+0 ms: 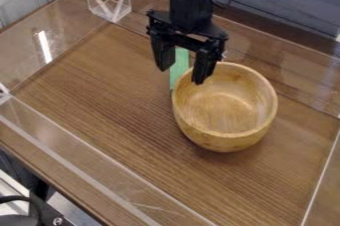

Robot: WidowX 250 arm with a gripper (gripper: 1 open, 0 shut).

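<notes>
The black robot gripper hangs from the top centre of the camera view, over the upper left rim of a large wooden bowl. A green object stands just left of the bowl, behind the gripper and partly hidden by it. I cannot tell whether anything is between the fingers, or how far they are parted.
The wooden tabletop is mostly clear on the left and in front. Clear plastic pieces sit at the upper left and left edge. A ledge runs along the back right, and a black cable lies at the bottom left.
</notes>
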